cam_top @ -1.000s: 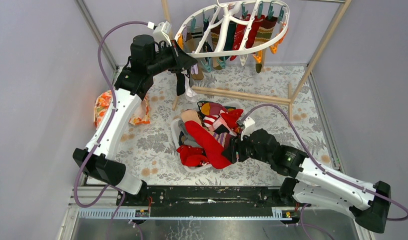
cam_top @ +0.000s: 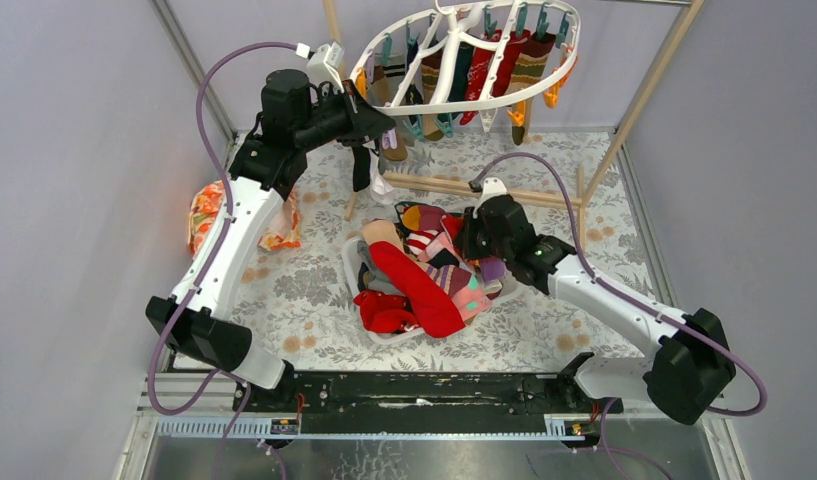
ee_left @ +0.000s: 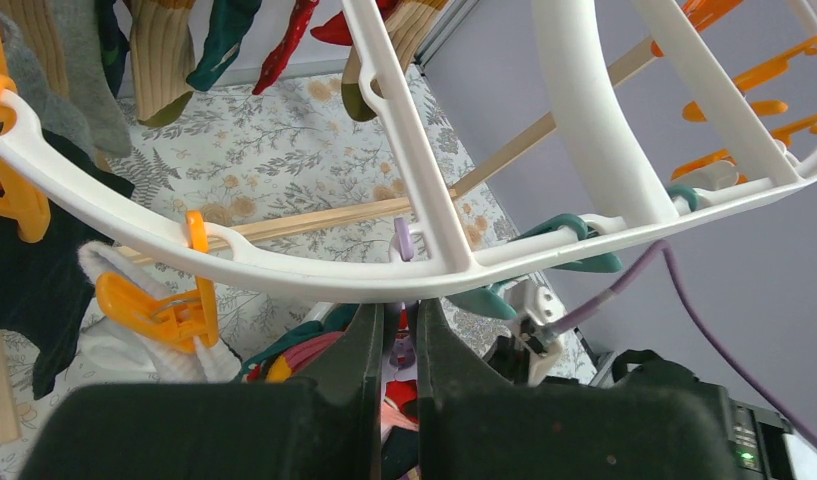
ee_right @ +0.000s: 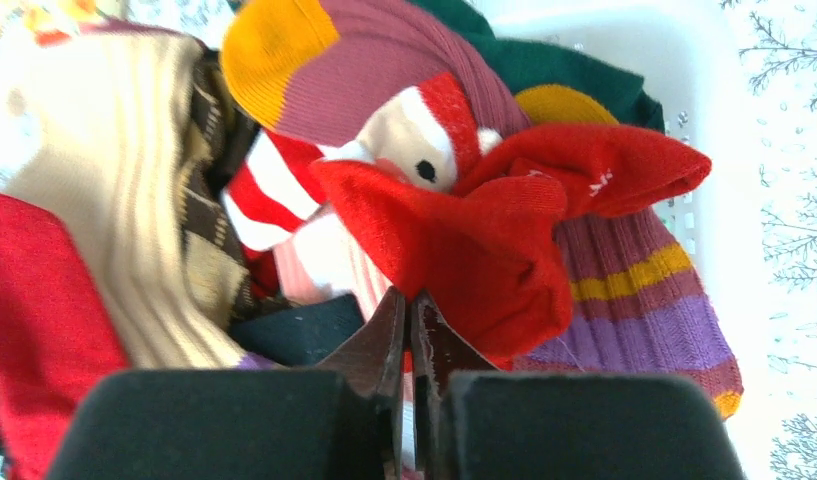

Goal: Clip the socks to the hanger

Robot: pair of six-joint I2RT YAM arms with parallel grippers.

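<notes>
The white round hanger point(cam_top: 464, 105) hangs at the top with socks clipped along it. My left gripper point(cam_top: 369, 115) is at its front-left rim; in the left wrist view it point(ee_left: 402, 312) is shut on a purple clip point(ee_left: 404, 240) just under the rim. An orange clip point(ee_left: 154, 305) holds a white sock point(ee_left: 119, 350). My right gripper point(cam_top: 469, 235) is over the sock pile; in the right wrist view its shut fingertips point(ee_right: 424, 315) hold a red sock point(ee_right: 484, 260), pinched between them.
A white basket point(ee_right: 724, 150) of mixed socks stands centre. Wooden rods point(cam_top: 444, 185) lie behind it, an orange patterned bundle point(cam_top: 204, 210) at left. Patterned floor is clear right of the basket.
My right gripper has moved back and slightly right, from the basket's front right onto the red sock at its back right. The left arm has not visibly moved.
</notes>
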